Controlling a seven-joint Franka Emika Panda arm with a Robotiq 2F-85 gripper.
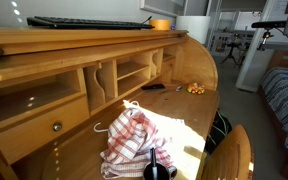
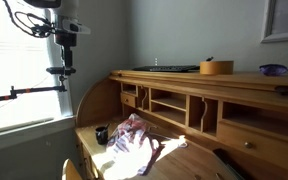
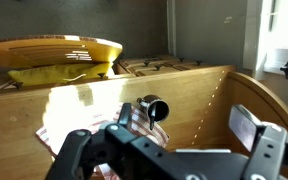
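My gripper (image 2: pixel 66 72) hangs high in the air near the window, well away from the desk. In the wrist view its fingers (image 3: pixel 244 124) stand wide apart, with nothing held between them. A red-and-white checked cloth (image 1: pixel 134 135) lies crumpled on the desk top. Close to the cloth is a dark mug (image 1: pixel 159 172) with a dark stick-like thing upright in or beside it. From above, the mug (image 3: pixel 154 106) shows beyond the gripper, its opening towards the camera.
The wooden desk (image 1: pixel 189 103) has cubbies and a drawer along its back. Small colourful items (image 1: pixel 195 88) sit at its far end. A chair (image 1: pixel 230 155) stands against the front. On the upper shelf rest a keyboard (image 1: pixel 84 23) and an orange round container (image 2: pixel 216 67).
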